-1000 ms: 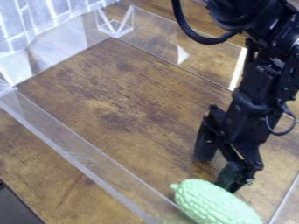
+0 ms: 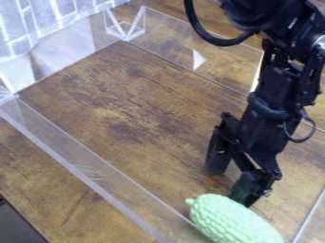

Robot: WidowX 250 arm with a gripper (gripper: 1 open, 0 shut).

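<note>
The black gripper (image 2: 237, 178) is low over the wooden floor of a clear-walled enclosure, on the right side, its fingertips down near the wood. A pale green, bumpy, corn-shaped object (image 2: 237, 219) lies at the bottom right, just in front of the fingertips. Whether the fingers are open or hold anything between them is hard to make out.
Transparent walls (image 2: 70, 161) border the wooden surface (image 2: 127, 104) along the left, back and bottom. A white translucent curtain or container (image 2: 38, 24) is at the top left. The middle and left of the enclosure are clear.
Since a second ago the arm and gripper have shifted very slightly to the left. The green object stays where it was.
</note>
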